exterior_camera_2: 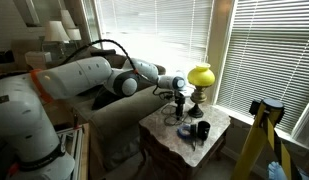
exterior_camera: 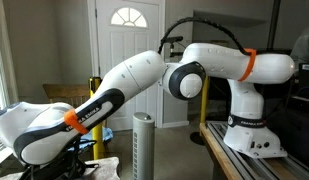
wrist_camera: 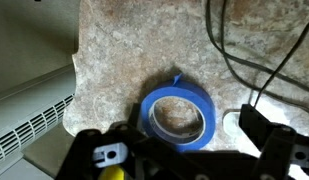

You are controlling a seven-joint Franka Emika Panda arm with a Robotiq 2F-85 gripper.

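In the wrist view, a roll of blue tape (wrist_camera: 204, 101) lies flat on the mottled tabletop (wrist_camera: 124, 60). My gripper is open above it, with the roll showing between the spread fingers. Nothing is held. How much height separates the fingertips from the tape is hard to judge. In exterior view 1 the arm reaches left and down to the table, and the gripper itself is dark and partly cut off.
Black cables (wrist_camera: 259, 65) cross the table beside the tape, near a small white round object (wrist_camera: 233, 123). A yellow item (wrist_camera: 111, 173) shows at the lower edge. In exterior view 2, a black mug (exterior_camera_2: 203, 130) and a lamp (exterior_camera_2: 201, 77) stand on the table.
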